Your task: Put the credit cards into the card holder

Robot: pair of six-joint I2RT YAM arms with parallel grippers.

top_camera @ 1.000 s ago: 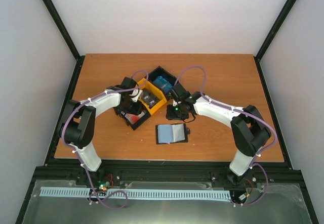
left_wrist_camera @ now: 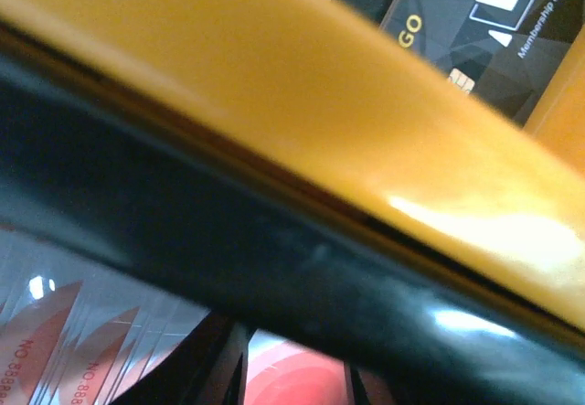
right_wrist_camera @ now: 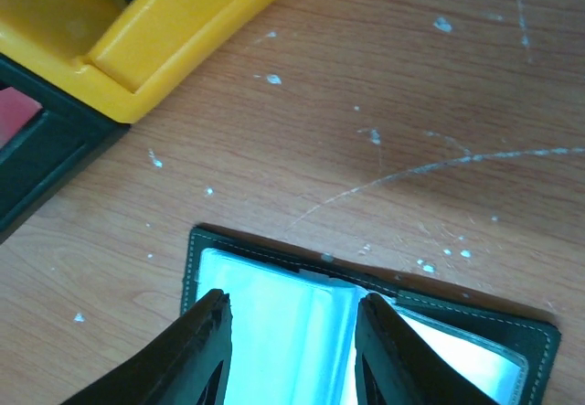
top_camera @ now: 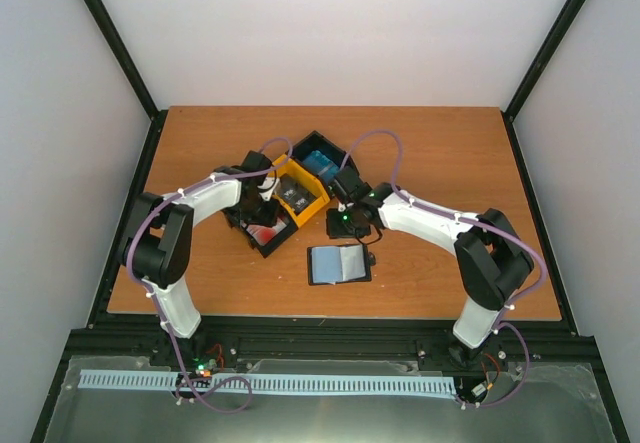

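Observation:
The card holder (right_wrist_camera: 274, 323), dark-edged with clear sleeves, lies spread flat on the table; the top view shows its blue left half (top_camera: 325, 264) and whitish right half. Just behind it in the top view is my right gripper, its fingers apart and empty. Red-and-clear cards (left_wrist_camera: 292, 379) lie in the front-left black box (top_camera: 272, 247). My left gripper is low at this box, fingers parted over a red card; whether they touch it cannot be seen. Dark cards (left_wrist_camera: 494, 26) fill the yellow box (top_camera: 316, 208).
A black box with blue cards (top_camera: 321, 163) stands behind the yellow one. The box walls (left_wrist_camera: 228, 231) rise close to my left gripper. Bare table (top_camera: 440, 148) lies to the right and back.
My right gripper has shifted very slightly to the left. The left arm has barely moved; boxes and card holder stay where they were.

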